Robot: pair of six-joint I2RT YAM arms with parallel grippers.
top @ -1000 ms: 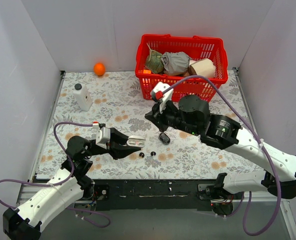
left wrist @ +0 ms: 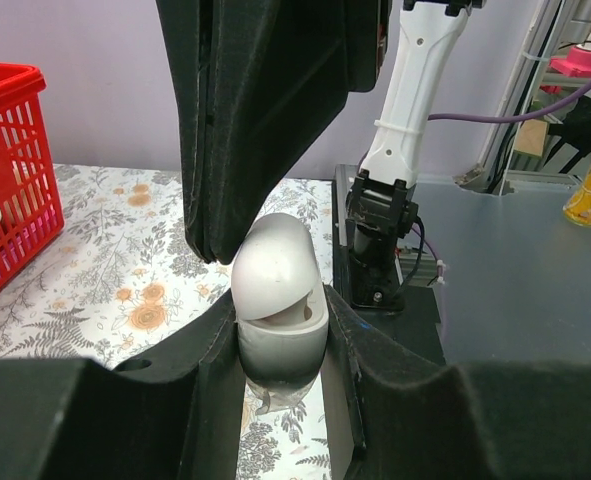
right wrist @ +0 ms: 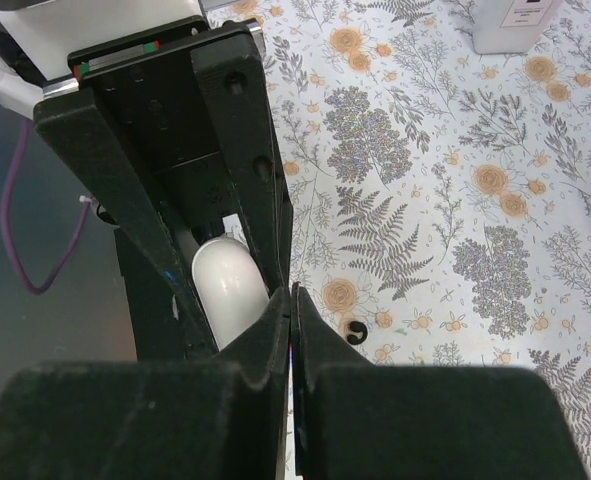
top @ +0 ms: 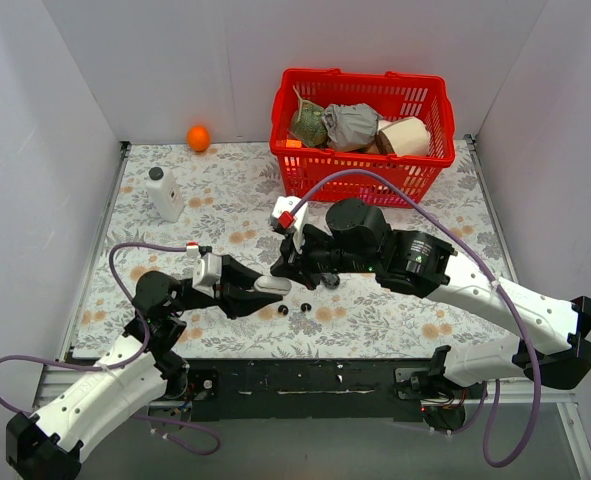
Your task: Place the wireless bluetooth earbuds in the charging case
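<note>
My left gripper (top: 255,292) is shut on the white charging case (left wrist: 280,310), holding it above the table's front middle. My right gripper (top: 300,272) is shut, its fingertips against the case's top from the right; nothing shows between them in the right wrist view. In the left wrist view the case's lid looks nearly closed, with a narrow dark gap at the front. Two small black earbuds (top: 283,309) (top: 305,307) lie on the floral table below. A dark object (top: 330,280) is partly hidden by the right gripper.
A red basket (top: 285,175) with cloth items stands at the back right. An orange (top: 198,138) and a white bottle (top: 164,194) are at the back left. The table's left middle is fairly clear.
My right gripper has moved left and down onto the case, whose top looked more open a second ago. My left gripper has stayed still.
</note>
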